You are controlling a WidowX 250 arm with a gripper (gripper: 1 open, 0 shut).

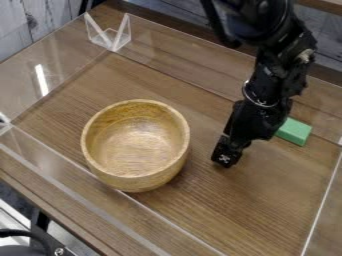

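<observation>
The black arm reaches down from the top right to my gripper [238, 140], which is low over the wooden table just right of the wooden bowl [134, 142]. Its fingers look open; whether anything small lies under or between the dark fingers is hard to tell. A green block [294, 133] lies on the table behind and right of the gripper, partly hidden by it.
The wooden table [241, 210] has free room at the front right and back left. A clear plastic holder [110, 32] stands at the back left corner. Dark cables show at the bottom left edge.
</observation>
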